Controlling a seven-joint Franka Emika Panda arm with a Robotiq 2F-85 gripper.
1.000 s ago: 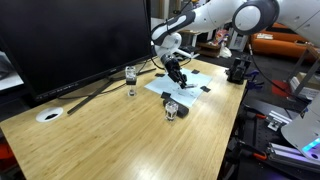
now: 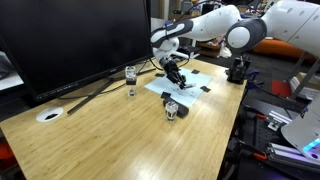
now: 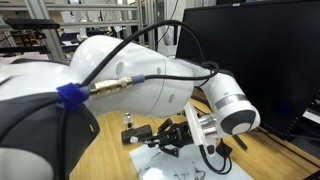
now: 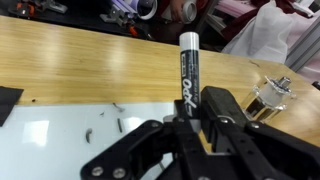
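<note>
A whiteboard marker (image 4: 190,80) with a white tip end and a black lettered label points up the middle of the wrist view. My gripper is shut on it, and the marker's lower end is hidden by the fingers. Below lies a white board (image 4: 75,135) with a few short dark marks. Exterior view 1 has the gripper (image 2: 180,80) low over the board (image 2: 205,92); whether the marker touches the board cannot be told. A dark eraser-like block (image 4: 222,104) is just beyond the gripper in the wrist view.
A clear, metallic-looking cup (image 4: 268,98) stands beside the dark block. Another cup (image 2: 131,80) is near the large black screen (image 2: 75,45). A white ring-shaped item (image 2: 50,114) lies at the table's left. Much of the wooden table (image 2: 110,140) is bare.
The arm has shifted slightly left in exterior view 1, staying low over the board. The cups and the dark block have not moved.
</note>
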